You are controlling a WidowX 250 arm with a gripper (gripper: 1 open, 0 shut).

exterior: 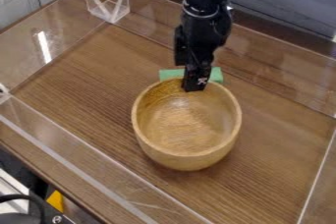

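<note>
The black gripper (pixel 195 71) hangs open at the centre of the camera view, its fingers just above the back rim of a tan bowl (pixel 186 135). A flat green block (pixel 171 76) lies on the wooden table (pixel 79 110) behind the bowl, partly hidden by the gripper. Whether the fingers touch the block or the rim cannot be told.
A clear wire-like holder (pixel 108 4) stands at the back left. The table is clear to the left and right of the bowl. A yellow object (pixel 55 200) shows past the table's lower left edge.
</note>
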